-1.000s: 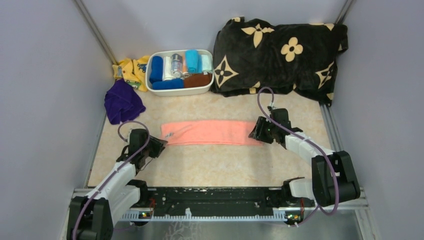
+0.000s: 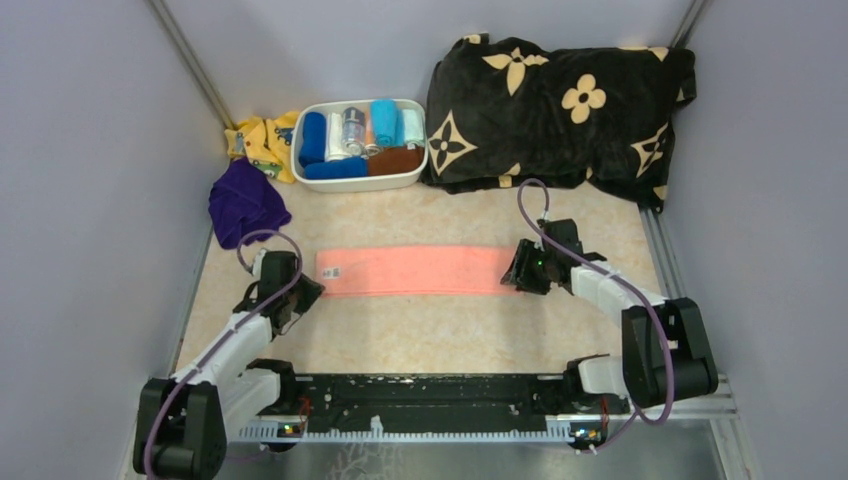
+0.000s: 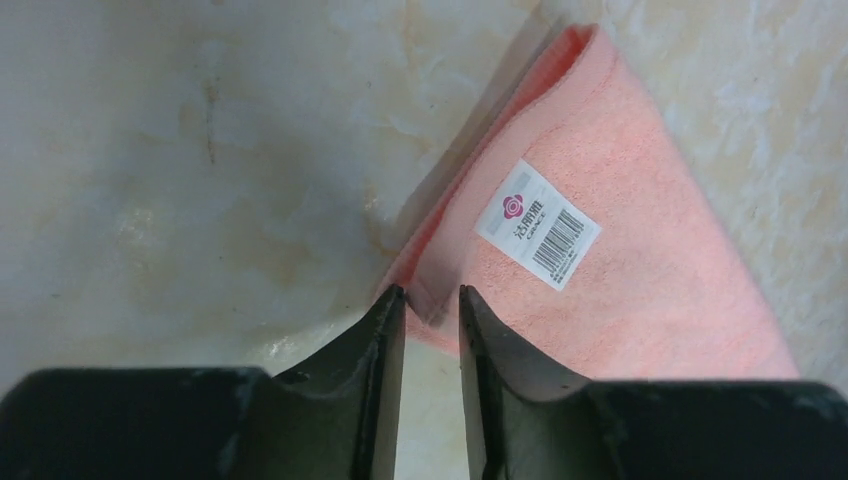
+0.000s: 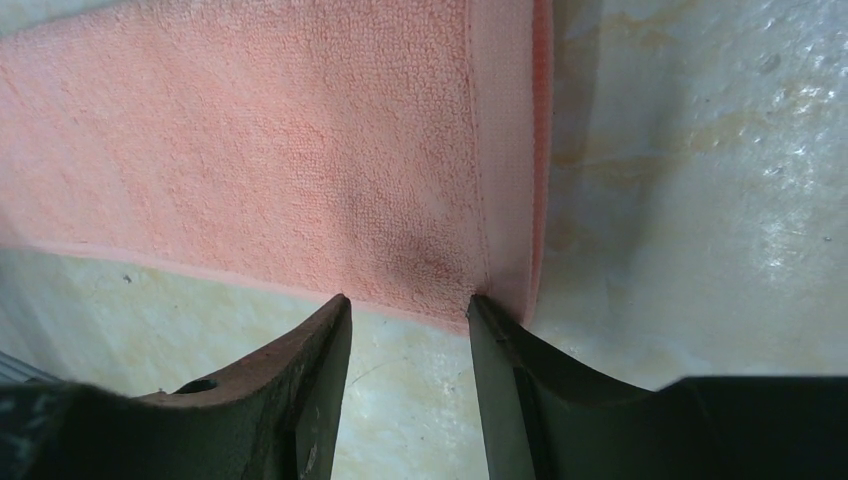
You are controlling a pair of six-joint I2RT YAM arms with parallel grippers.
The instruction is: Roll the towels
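Note:
A pink towel [image 2: 415, 268] lies folded in a long flat strip across the middle of the table. My left gripper is at its left end, fingertips part open on the hem beside a white barcode label [image 3: 537, 223]; whether fabric is pinched is unclear. My right gripper stands open over the towel's near corner at the right end, its fingertips on or just above the cloth.
A white bin [image 2: 297, 150] of rolled towels stands at the back, a black patterned cushion [image 2: 540, 120] to its right. A purple cloth [image 2: 245, 200] and yellow cloth [image 2: 260, 145] lie at the left. The table's front part is clear.
The towel's left end has shifted slightly left and toward the front and lies flatter, its label showing more clearly. My left gripper has moved slightly; the right has shifted a little.

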